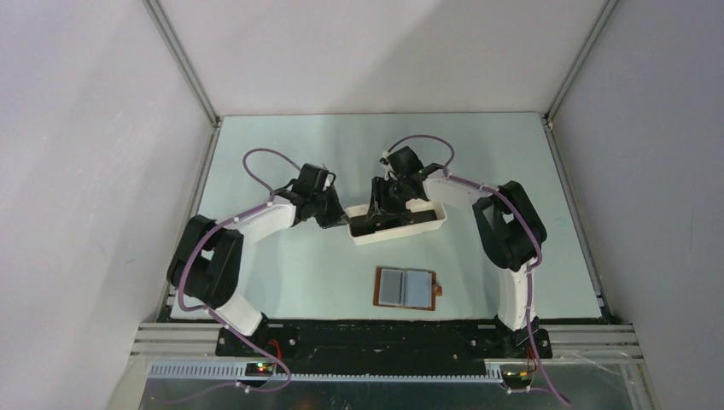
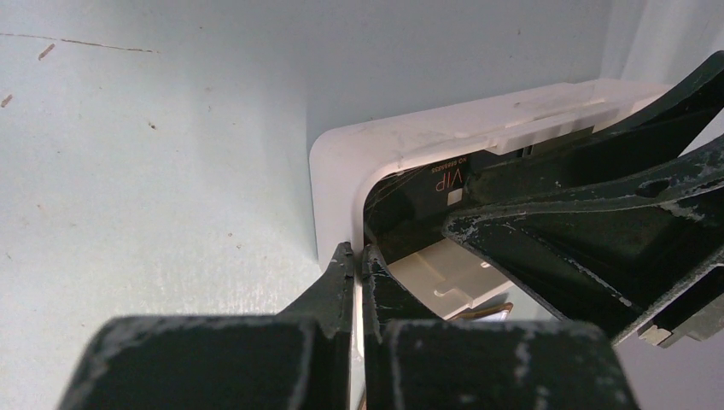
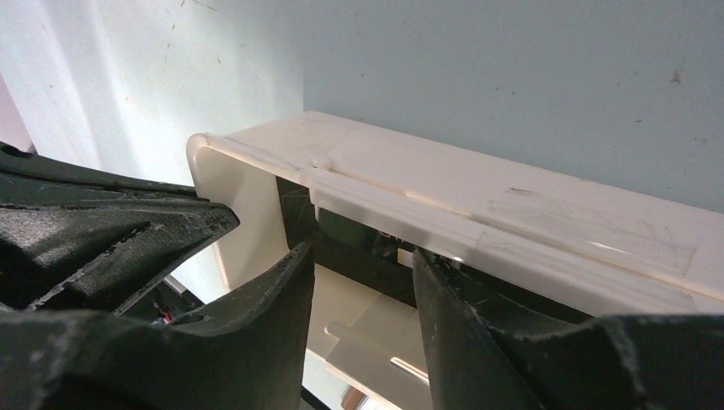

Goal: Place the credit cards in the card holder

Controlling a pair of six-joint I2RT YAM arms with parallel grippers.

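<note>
A white oblong box [image 1: 397, 235] with dark cards inside sits mid-table, a black card marked VIP [image 2: 444, 179] showing in the left wrist view. My left gripper is shut at the box's near-end wall, whose rim runs up to its fingertips; whether the wall is pinched is hard to tell. My right gripper is open over the box opening, its fingertips at the dark interior, nothing visibly held. An open brown card holder [image 1: 405, 289] with clear sleeves lies at the front of the table.
The table [image 1: 256, 145] is clear at the back and around the holder. Both arms reach in from the front corners and meet closely at the box, with walls to either side and behind.
</note>
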